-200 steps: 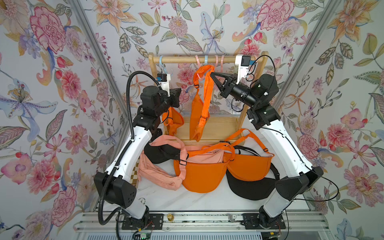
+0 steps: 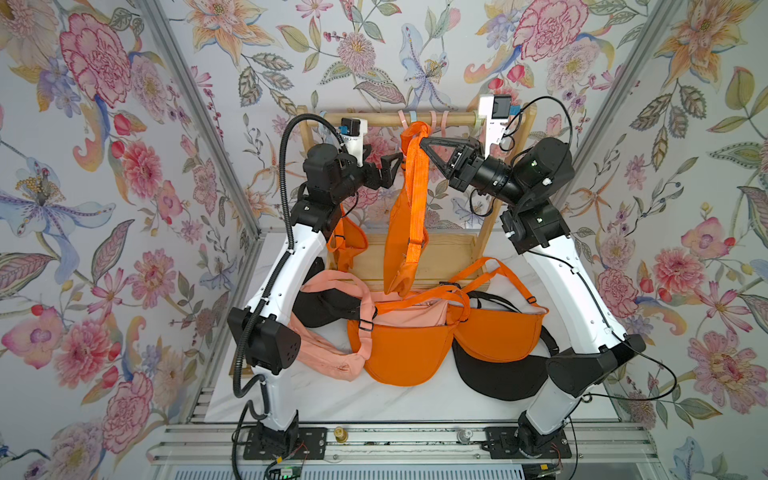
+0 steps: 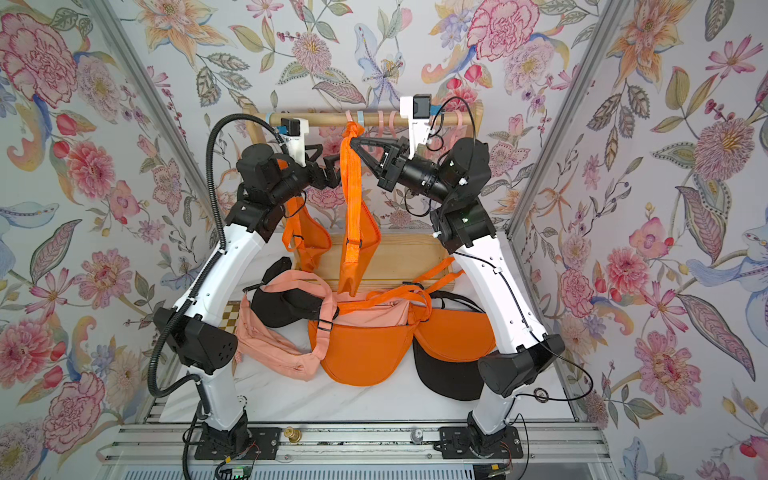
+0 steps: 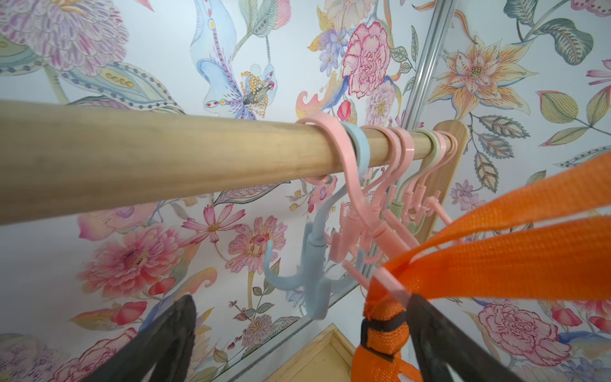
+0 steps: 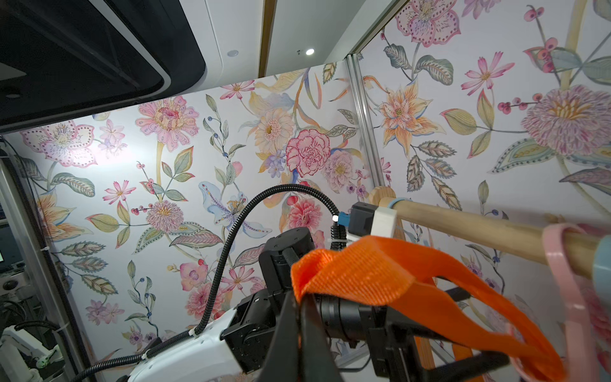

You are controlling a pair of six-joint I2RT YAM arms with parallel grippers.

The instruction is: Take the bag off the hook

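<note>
The orange bag (image 2: 408, 232) hangs from its long strap (image 2: 417, 172) below the wooden rail. In the left wrist view, the orange strap (image 4: 509, 254) runs in from the right to a pink hook (image 4: 350, 172) and lies against its lower prongs; whether it is looped over one is hard to tell. A dark buckle (image 4: 385, 324) sits just below. My right gripper is shut on the strap's folded upper part, in front of the rail. My left gripper (image 2: 395, 166) stands open just left of the bag, its fingers (image 4: 162, 340) apart around empty space and the buckle's side.
Several pastel hooks crowd the wooden rail (image 4: 159, 152), including a blue one (image 4: 312, 273) beside the pink hook. Another orange bag (image 2: 349, 244) hangs behind the left arm. Orange, pink and black bags (image 2: 408, 352) cover much of the table.
My left gripper has opened and moved right and up to the bag. The right gripper has shifted little and keeps the strap; the strap loop has narrowed and the bag has swung.
</note>
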